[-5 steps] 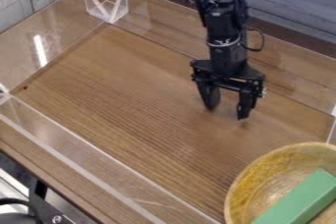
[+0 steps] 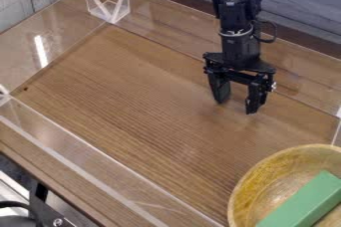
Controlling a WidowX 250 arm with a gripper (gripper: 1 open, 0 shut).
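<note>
My black gripper (image 2: 238, 94) hangs over the right half of the wooden table, its two fingers pointing down and standing apart, open, with nothing visible between them. At the lower right a yellow bowl (image 2: 248, 195) holds a green block (image 2: 301, 201); the gripper is above it in the picture, well apart from it.
A clear plastic stand (image 2: 110, 4) is at the back left corner. A grey wall runs behind the arm. The middle and left of the table are otherwise bare.
The gripper has shifted slightly to the right and toward the back of the table. The bowl and green block have not moved.
</note>
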